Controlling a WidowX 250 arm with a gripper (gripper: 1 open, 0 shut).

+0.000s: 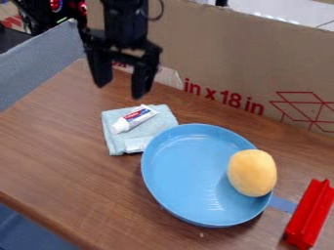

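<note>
The black gripper (120, 76) hangs open above the back left of the wooden table, nothing visible between its fingers. Below it a white toothpaste tube (132, 120) lies on a folded light-blue cloth (120, 139). A blue plate (189, 181) holds a round yellow object (252, 171) on its right side.
A red tray-like object (308, 213) lies at the right edge. A cardboard box (235, 59) stands along the back. A grey padded edge (33, 73) borders the left. The table's left end is clear.
</note>
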